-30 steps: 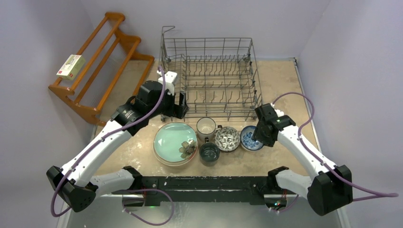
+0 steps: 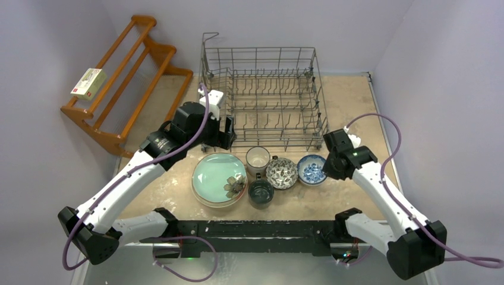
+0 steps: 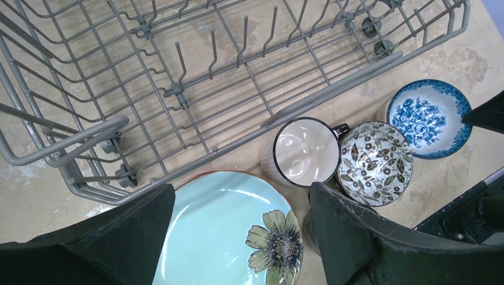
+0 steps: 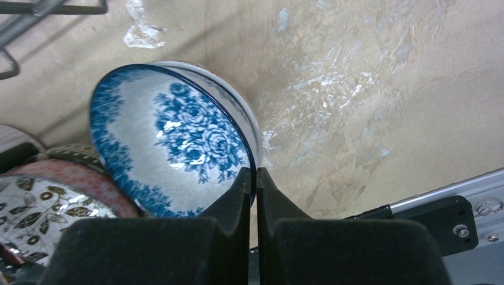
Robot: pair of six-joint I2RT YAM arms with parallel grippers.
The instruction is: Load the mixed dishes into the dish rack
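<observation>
A blue floral bowl (image 4: pixel 190 130) tilts over another pale bowl in the right wrist view. My right gripper is shut on its right rim. My left gripper stands open with nothing between its fingers, over the mint plate (image 2: pixel 214 178) with a flower motif, which rests on another plate. Between plate and bowls are a white mug (image 2: pixel 258 158), a dark mug (image 2: pixel 261 193) and a leaf-patterned bowl (image 2: pixel 282 173), which sits on a reddish bowl (image 4: pixel 65 173). The wire dish rack (image 2: pixel 315 62) behind them looks empty.
A wooden rack (image 2: pixel 147 43) with a small box (image 2: pixel 89 84) on it stands at the back left. Bare counter (image 2: pixel 350 101) lies right of the dish rack. A dark bar (image 2: pixel 261 237) runs along the front edge.
The left arm has hardly moved.
</observation>
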